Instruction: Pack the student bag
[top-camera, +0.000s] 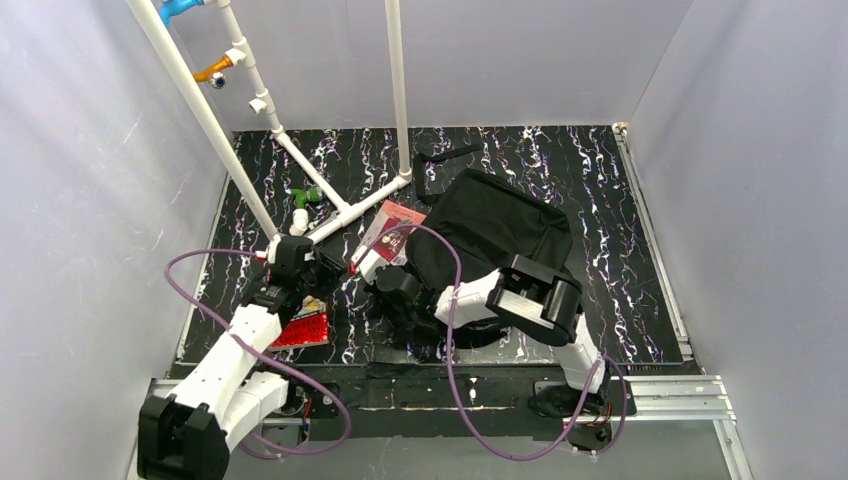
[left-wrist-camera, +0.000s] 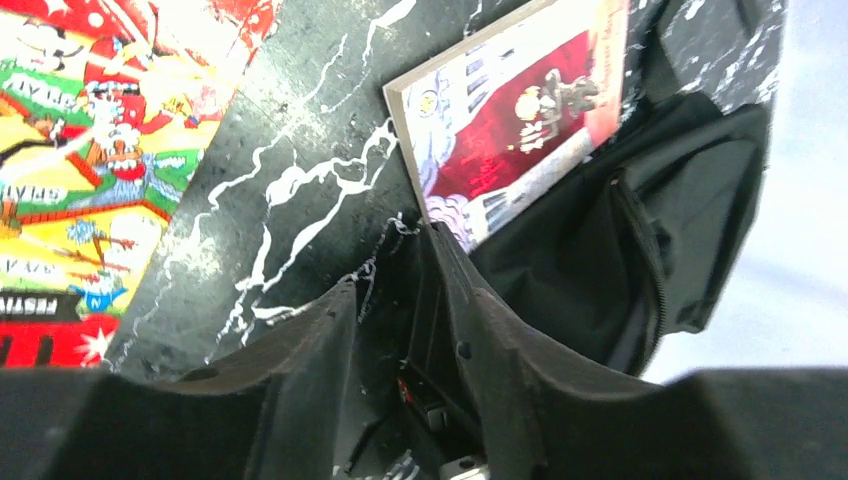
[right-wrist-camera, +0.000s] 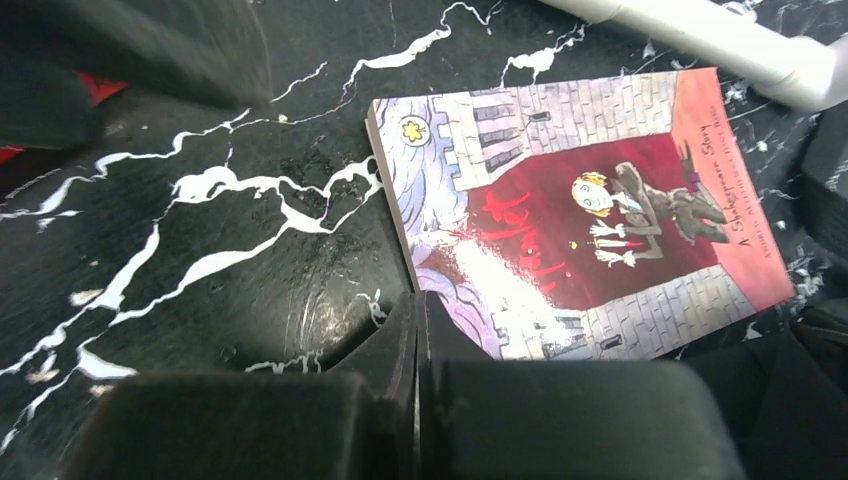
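A pink book with a red cartoon cover (right-wrist-camera: 560, 240) lies on the dark marble floor beside the black bag (top-camera: 495, 220), in front of the white pipes. My right gripper is shut with nothing seen between its fingers, low at the book's near edge. My left gripper is part open, above the floor left of that book, with nothing held. A bright red and yellow book (left-wrist-camera: 90, 170) lies below it at the left. The bag is soft and dark; its inside cannot be made out in the top view.
White PVC pipes (top-camera: 360, 208) with a green valve (top-camera: 305, 195) stand at the back left, close to both books. A purple hose loops over both arms. The floor at the far right is clear.
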